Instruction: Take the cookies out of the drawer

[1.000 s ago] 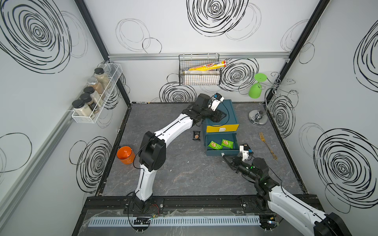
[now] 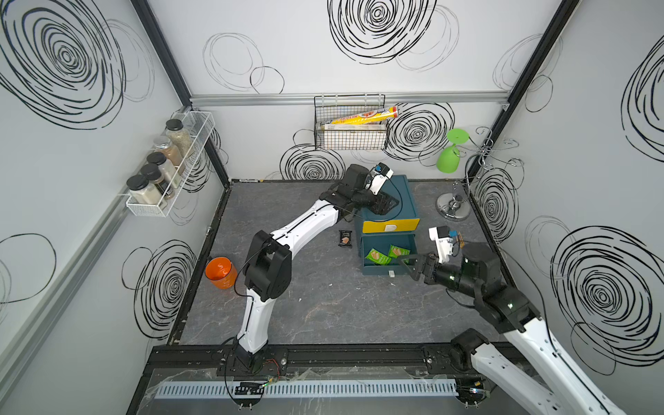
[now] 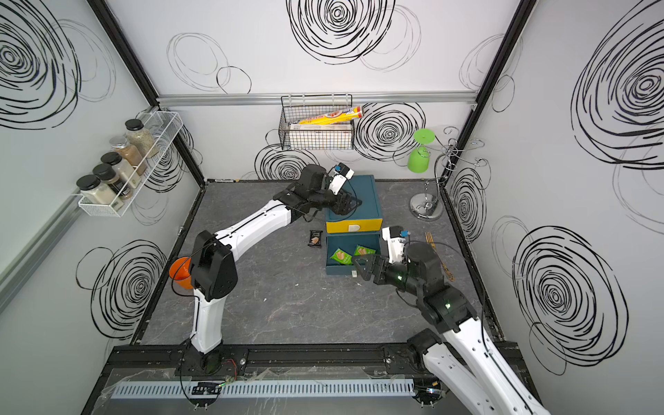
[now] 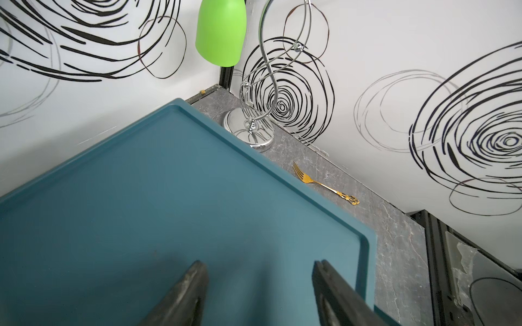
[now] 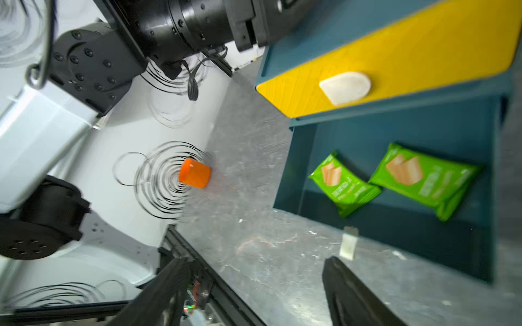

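A small blue cabinet (image 2: 401, 190) with a yellow front (image 5: 407, 54) has its drawer (image 3: 332, 263) pulled out. Two green cookie packs (image 5: 342, 182) (image 5: 418, 176) lie inside the drawer. My left gripper is over the cabinet's top, fingers apart, nothing between them. My right gripper hangs open just right of and above the drawer's front, with nothing between its fingers. Its wrist view is slightly blurred.
A small black packet (image 2: 345, 238) lies left of the cabinet. An orange cup (image 2: 221, 273) stands far left. A fork (image 4: 326, 187) and chrome stand (image 2: 453, 206) are on the right. The left-centre counter is clear.
My right gripper and arm have risen and moved up from below the drawer's front toward the back, now partly covering the fork. The left arm and drawer look unchanged.
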